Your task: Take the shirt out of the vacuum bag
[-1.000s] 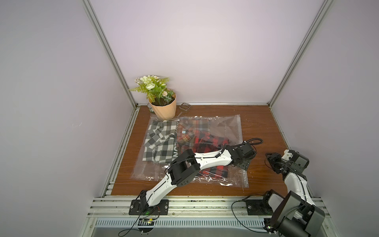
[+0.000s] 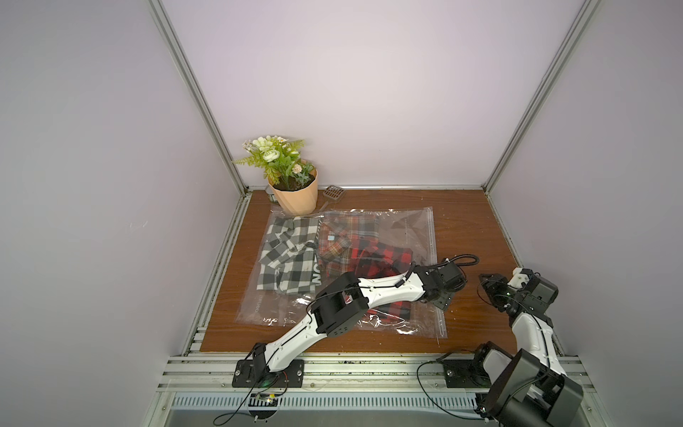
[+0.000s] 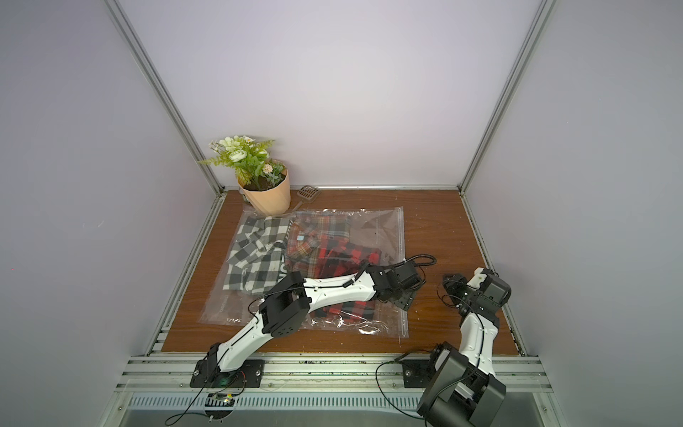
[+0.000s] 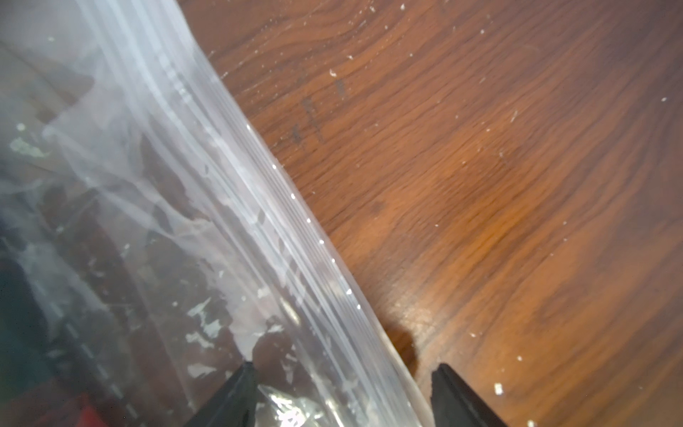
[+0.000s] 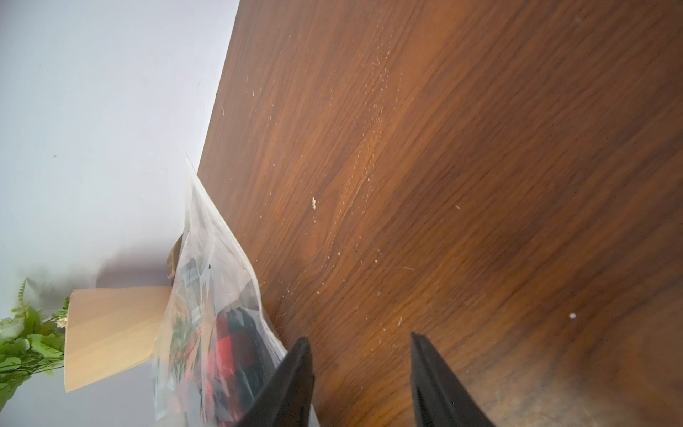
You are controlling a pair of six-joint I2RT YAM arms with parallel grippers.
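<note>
A clear vacuum bag point(image 2: 409, 224) lies flat on the table, its zip edge point(image 4: 284, 235) running along the right side. Through the plastic show a black-and-white checked shirt point(image 2: 288, 256), an orange-grey plaid one point(image 2: 348, 231) and a red-and-black one point(image 2: 380, 257). My left gripper is part open above the zip edge; in the left wrist view that edge passes between its fingertips, and whether they touch it I cannot tell. Off to the right of the bag, my right gripper stands open over bare wood, nothing between its fingers.
A potted plant point(image 2: 298, 198) stands at the back left, with a slotted utensil point(image 2: 333, 192) beside it, its handle by the bag's back edge. Bare table point(image 2: 466, 220) lies right of the bag. Walls close the sides and back.
The left gripper has shifted slightly right and down in the top left view, along the bag's zip edge. The right arm has hardly moved, and the bag lies as before.
</note>
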